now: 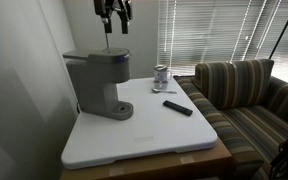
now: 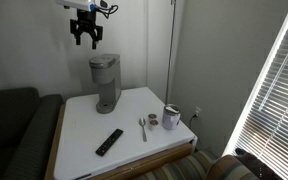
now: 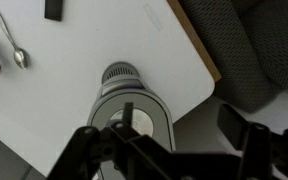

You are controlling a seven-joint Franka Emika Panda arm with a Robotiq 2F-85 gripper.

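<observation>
Above the grey coffee maker [image 1: 100,80] hangs my gripper [image 1: 116,24], its fingers spread apart with nothing visible between them. From the other side, the gripper [image 2: 86,40] also shows clear of the machine's top [image 2: 105,60]. Looking down in the wrist view, the coffee maker [image 3: 160,112] lies below the gripper, and its round pale centre is partly covered by a dark finger. The machine stands upright on the white table [image 1: 144,140].
A black remote [image 2: 109,142], a spoon [image 2: 142,130], two small pods [image 2: 153,120] and a light mug-like container [image 2: 171,117] lie to the machine's side. Striped seating [image 1: 234,84] borders the table. The front of the tabletop is clear.
</observation>
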